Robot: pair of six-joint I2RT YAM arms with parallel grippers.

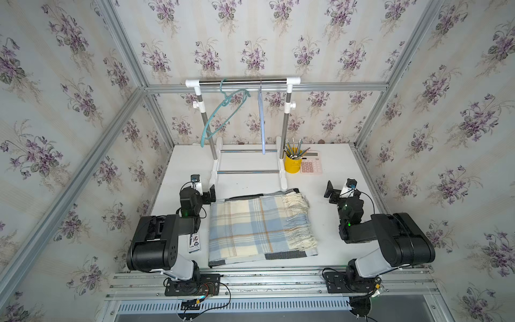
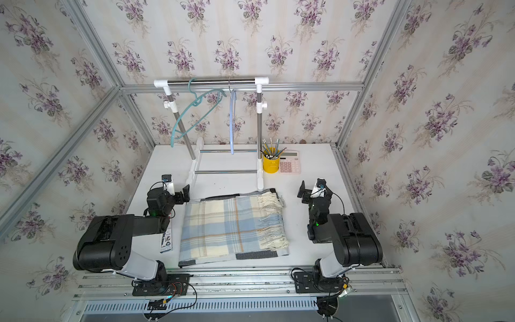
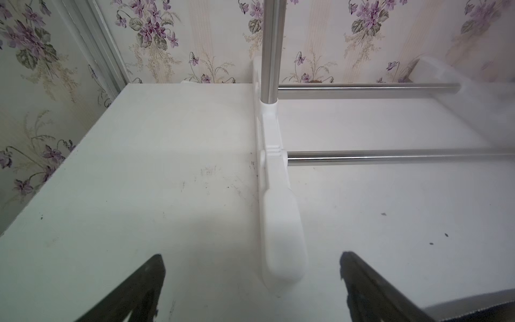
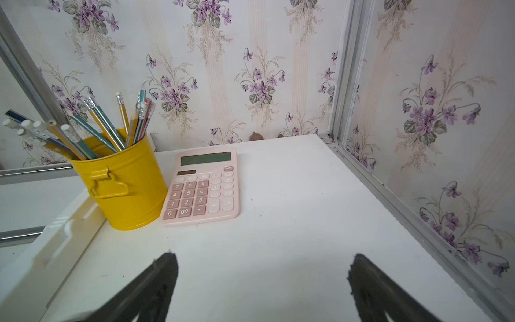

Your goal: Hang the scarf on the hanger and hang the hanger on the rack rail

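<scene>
A cream and light-blue plaid scarf [image 1: 252, 225] with fringe at its right end lies flat across the front middle of the table. On the rack's top bar [image 1: 244, 81] hang a teal hanger [image 1: 211, 120] and, to its right, a light-blue hanger [image 1: 262, 120]. My left gripper is open and empty at the scarf's left side, facing the rack's white foot. My right gripper stands open and empty to the right of the scarf, facing the back of the table.
Behind the scarf stands the rack base [image 3: 279, 225]. At back right are a yellow pencil cup [image 4: 123, 187] and a pink calculator [image 4: 199, 193]. Bare table lies right of the calculator and left of the rack. Walls enclose the back and sides.
</scene>
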